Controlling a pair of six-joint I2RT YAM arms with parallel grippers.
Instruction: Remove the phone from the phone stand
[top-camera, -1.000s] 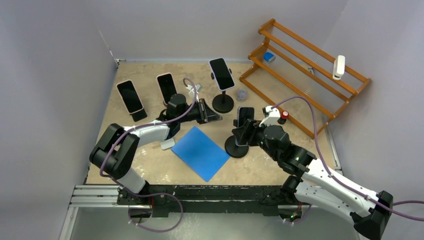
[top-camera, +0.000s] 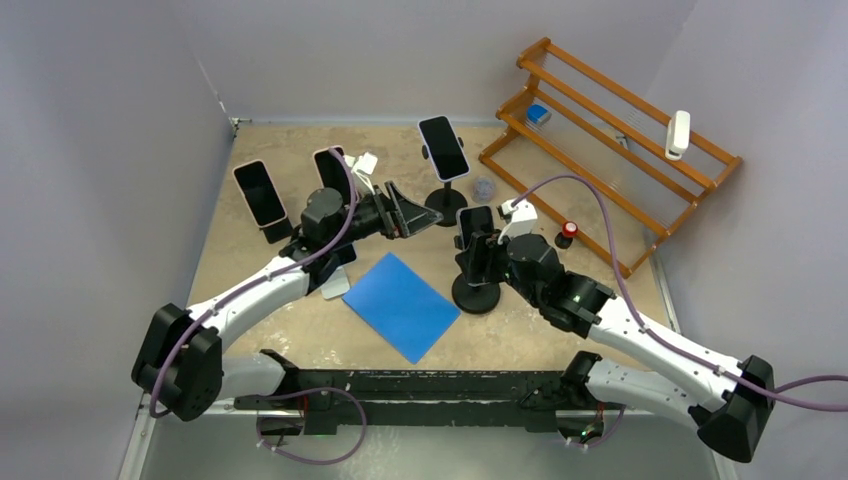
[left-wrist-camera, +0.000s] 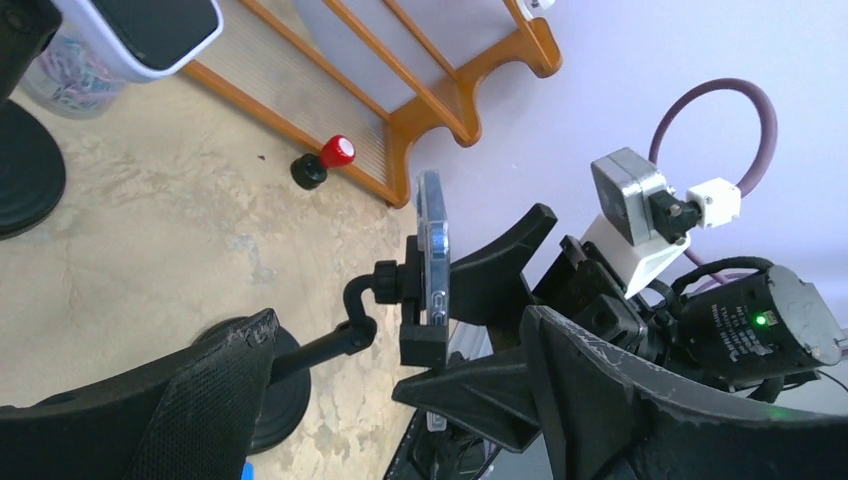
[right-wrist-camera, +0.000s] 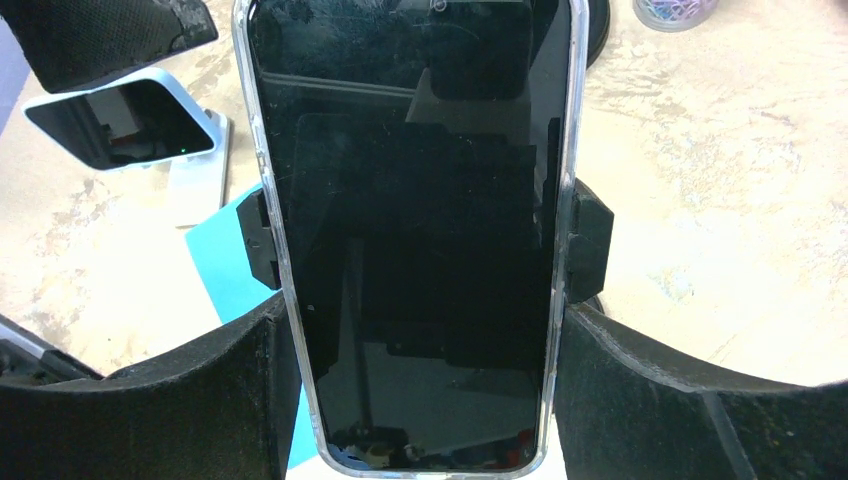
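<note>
A dark-screened phone (top-camera: 476, 221) in a clear case sits in the clamp of a black phone stand (top-camera: 474, 297). My right gripper is shut on the phone (right-wrist-camera: 425, 210), with a finger against each long side. Black clamp pads of the stand (right-wrist-camera: 590, 243) flank the phone just above those fingers. In the left wrist view the phone (left-wrist-camera: 433, 240) appears edge-on, and the stand's bent arm (left-wrist-camera: 322, 350) runs down to its round base. My left gripper is open, pointing toward this stand from the left, nothing held.
Behind stands a second phone on a round-based stand (top-camera: 446, 207). Other phones lean at the left, one (top-camera: 260, 192) near the wall. A blue sheet (top-camera: 402, 307) lies flat in the middle. A wooden rack (top-camera: 600, 140) and a red-topped item (top-camera: 567, 232) occupy the right.
My left gripper has risen, and its arm has drawn back to the left. The right gripper, phone and clamp have shifted slightly left together in the top view.
</note>
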